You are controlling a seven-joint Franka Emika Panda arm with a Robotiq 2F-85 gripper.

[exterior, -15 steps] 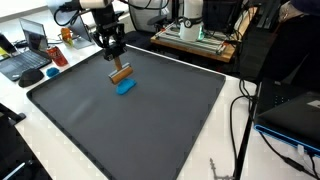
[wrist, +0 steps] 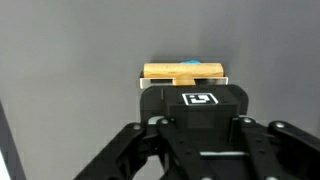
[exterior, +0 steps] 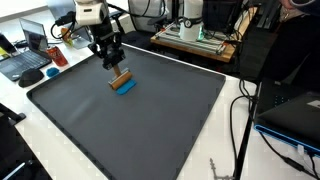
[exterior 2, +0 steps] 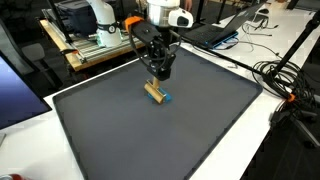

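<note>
A wooden piece [exterior: 120, 78], a bar with a short stem, is held by my gripper [exterior: 116, 66], which is shut on the stem. Seen in the wrist view, the wooden bar [wrist: 183, 71] lies crosswise just beyond the fingers. Beside and partly behind it is a small blue object [exterior: 126, 88] on the dark table. In exterior view 2 the wooden piece [exterior 2: 155, 92] overlaps the blue object [exterior 2: 166, 98]. Whether the wood touches the blue object or the table I cannot tell. Most of the stem is hidden by the gripper.
The dark grey tabletop [exterior: 150, 120] is mostly bare in front and to both sides. A laptop [exterior: 38, 38] and a computer mouse [exterior: 53, 71] lie at the back left. Black cables run along the table's right side and near the arm's base.
My gripper has come down slightly with the wooden piece, bringing it lower and nearer the blue object. The blue object looks unmoved.
</note>
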